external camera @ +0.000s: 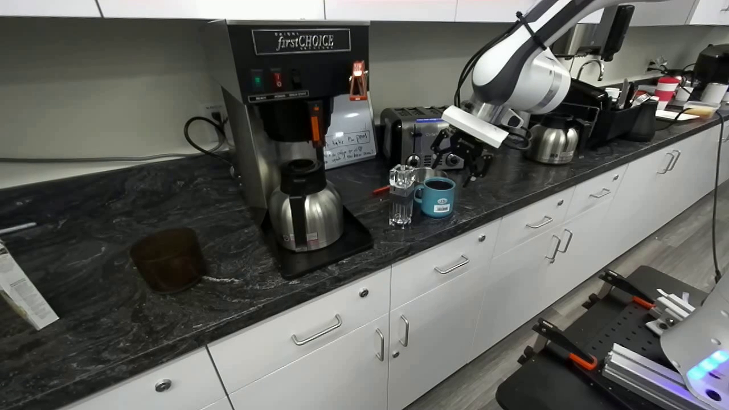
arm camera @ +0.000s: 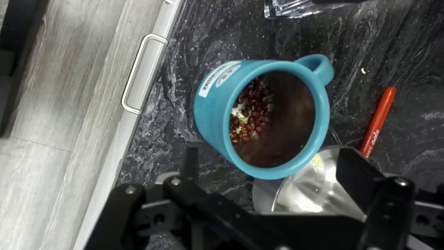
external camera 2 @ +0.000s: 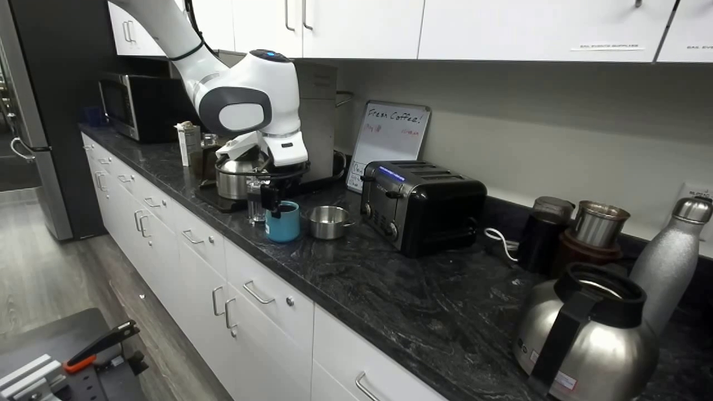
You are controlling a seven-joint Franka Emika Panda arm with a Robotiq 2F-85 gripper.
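A teal mug (external camera: 435,198) stands upright near the counter's front edge, its handle toward the coffee maker. In the wrist view, dark red beans (arm camera: 252,110) and some yellowish bits lie inside the mug. My gripper (external camera: 455,166) is open, above and beside the mug, with its fingers apart and nothing held. A small metal pot (external camera 2: 329,223) sits right behind the mug, and yellow bits show in its bowl. Close by on the mug's other side is a clear glass grinder (external camera: 401,198).
A red marker (arm camera: 377,121) lies behind the mug and pot. The toaster (external camera 2: 421,204) and coffee maker (external camera: 249,123) stand along the wall, with a steel carafe (external camera: 321,215) on the maker's base. Bare counter (external camera 2: 428,304) runs in front of the toaster.
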